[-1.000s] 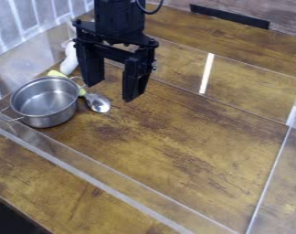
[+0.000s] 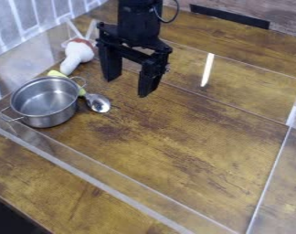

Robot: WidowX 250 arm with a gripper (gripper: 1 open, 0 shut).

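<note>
My black gripper (image 2: 132, 78) hangs in the upper middle of the camera view, open, over the wooden surface with nothing seen between its fingers. A steel pot (image 2: 43, 102) sits at the left. Just right of the pot lies a shiny metal utensil (image 2: 98, 102). Behind the pot are a yellow object (image 2: 58, 75) and a white object (image 2: 74, 57), both below and left of my gripper or beside it.
Clear plastic walls border the wooden surface (image 2: 187, 155) at left, front and right. The middle and right of the surface are clear. A thin white strip (image 2: 208, 69) shows at the back right.
My gripper has moved to the right in the view, showing more of the white object at the left. The objects on the surface look unmoved.
</note>
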